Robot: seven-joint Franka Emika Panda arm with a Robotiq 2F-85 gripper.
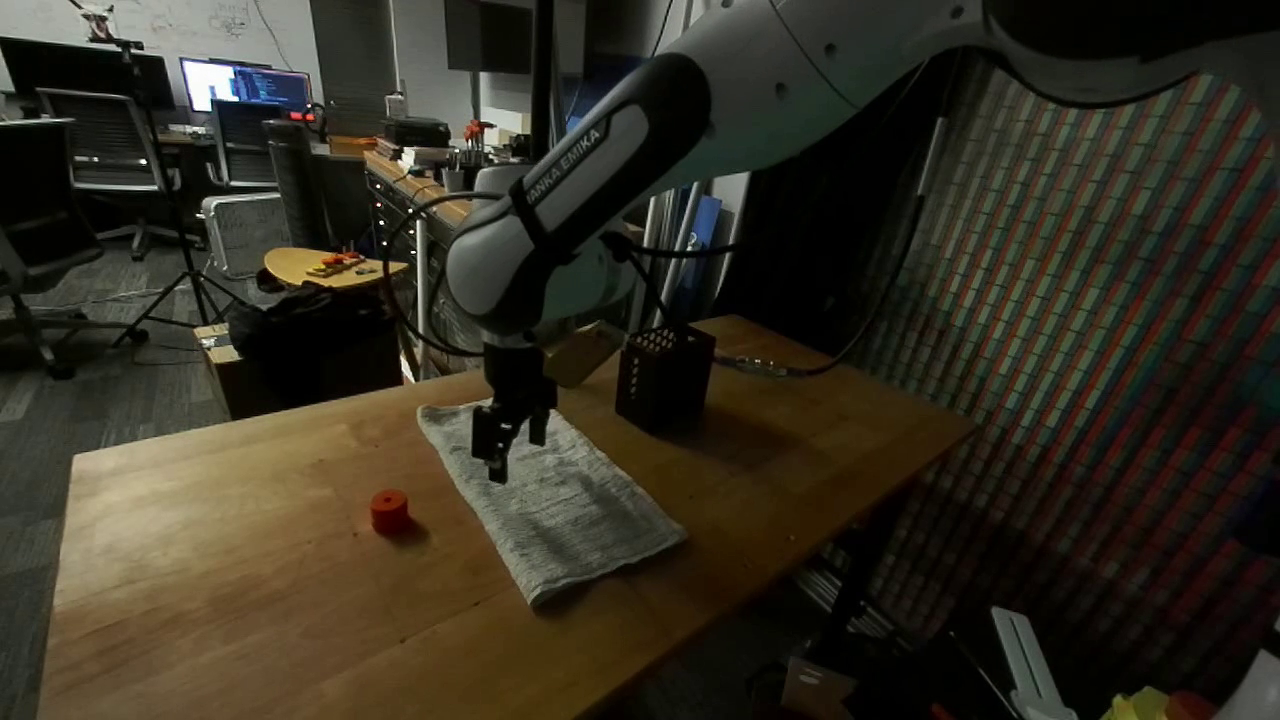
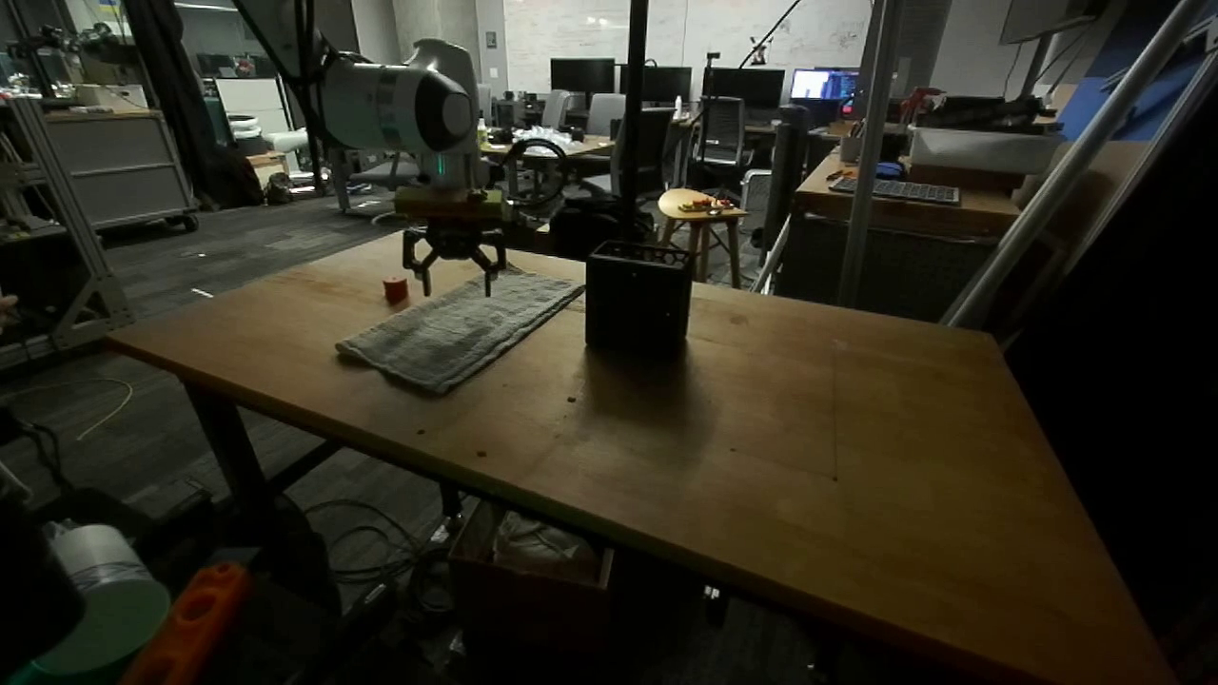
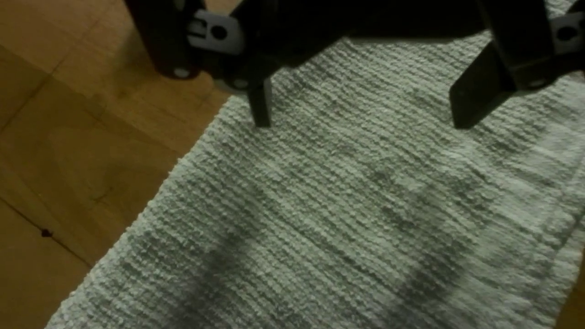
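Note:
A grey-white ribbed towel (image 1: pixel 564 510) lies flat on the wooden table. Above it, clear of the cloth, hangs my open gripper (image 1: pixel 513 456); its fingers are spread wide with only towel in the background between them. In the wrist view the towel (image 3: pixel 351 219) fills most of the picture, and two dark finger shadows fall across it. Left of the towel in exterior view 1 stands a small red cylinder (image 1: pixel 389 512). It shows as a red piece (image 2: pixel 395 290) beyond the towel in exterior view 2.
A black perforated box (image 2: pixel 637 299) stands on the table beside the towel, close to the arm. Bare tabletop (image 2: pixel 868 457) stretches away on the box's far side from the towel. The table's edge (image 1: pixel 816 554) runs along the right in exterior view 1.

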